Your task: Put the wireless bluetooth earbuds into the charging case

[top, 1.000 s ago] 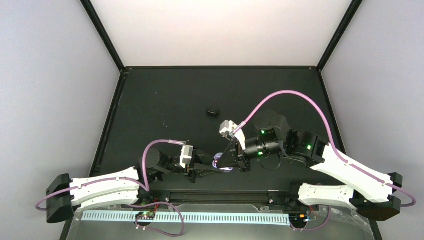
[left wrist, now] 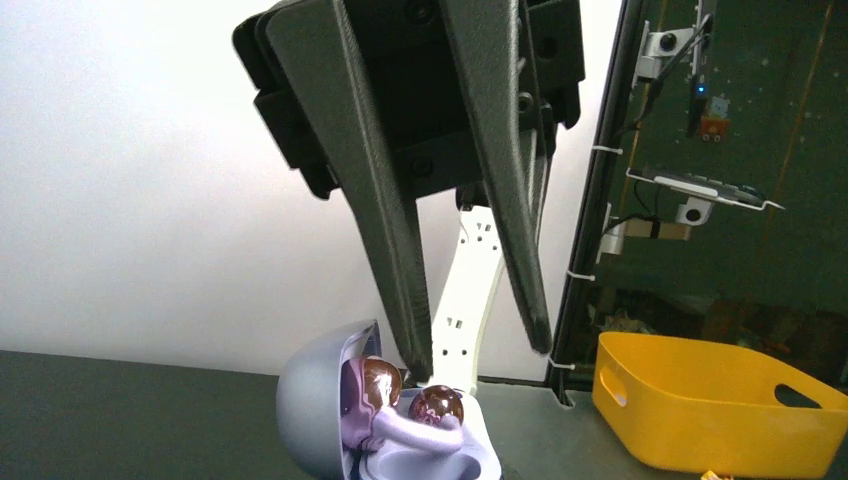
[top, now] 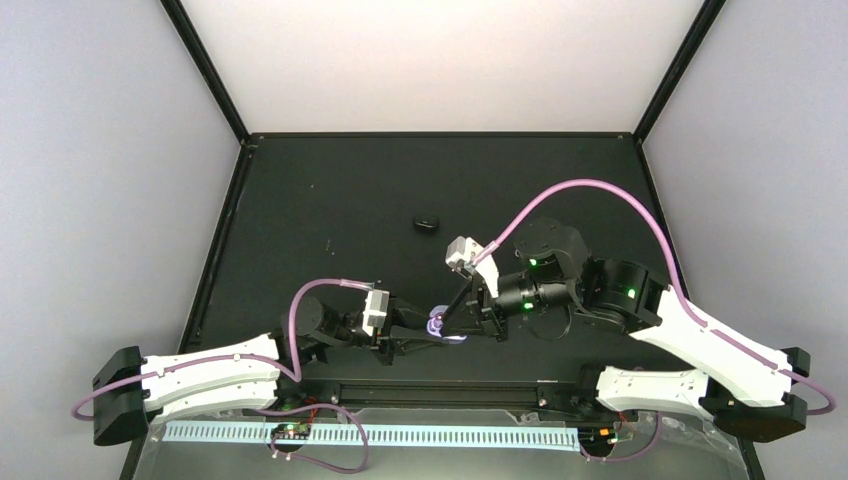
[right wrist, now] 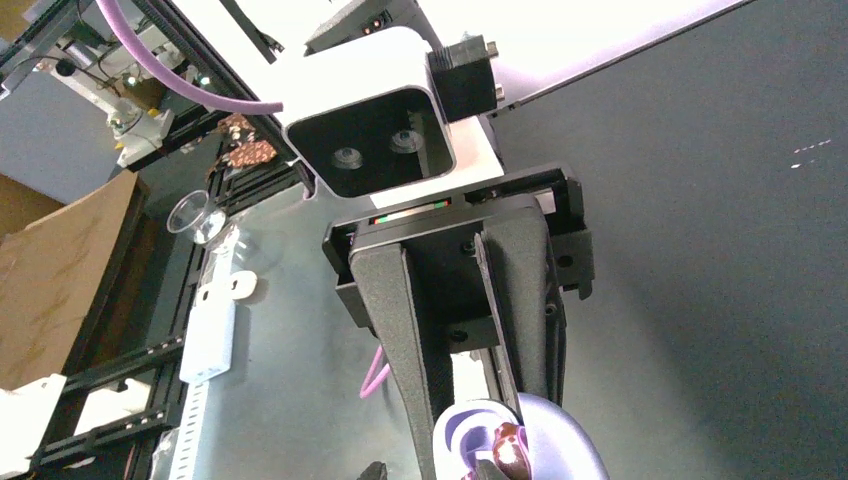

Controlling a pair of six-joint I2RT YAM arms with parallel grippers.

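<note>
The lavender charging case hangs open between the two grippers. In the left wrist view its rounded lid stands at the left and its base at the right. A glossy brown-tipped clip earbud is at the case: one end beside the lid, the other end over the base, with a lavender band joining them. Whether it is fully seated cannot be told. In the right wrist view, my left gripper is shut on the case. My right gripper is open just above, its fingers apart with nothing between.
A small black object lies alone on the dark table, behind the grippers. Most of the tabletop around it is bare. A yellow basket and a clear cup appear off to the side in the wrist views.
The left arm and the case look nearly still.
</note>
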